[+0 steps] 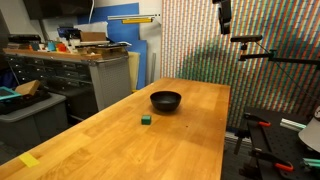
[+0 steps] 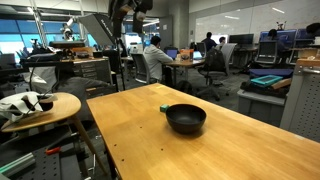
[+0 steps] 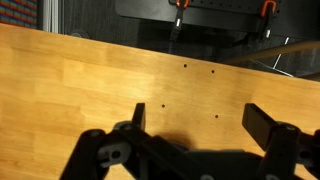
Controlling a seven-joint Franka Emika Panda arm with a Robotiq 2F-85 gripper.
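Note:
A black bowl stands upright on the wooden table, and its inside looks empty in exterior view 2, where the bowl is nearest. Close by on the tabletop lies a small green block. High above the table, well apart from both, hangs my gripper. In the wrist view the gripper has its two dark fingers wide apart at the lower left and right, with bare wood between the tips. A dark curved patch at the bottom of that view is mostly hidden by the gripper body.
Much of the wooden table is bare. A yellow strip marks its near left end. A black board with orange clamps sits beyond one table edge in the wrist view. Workbenches and people are farther off.

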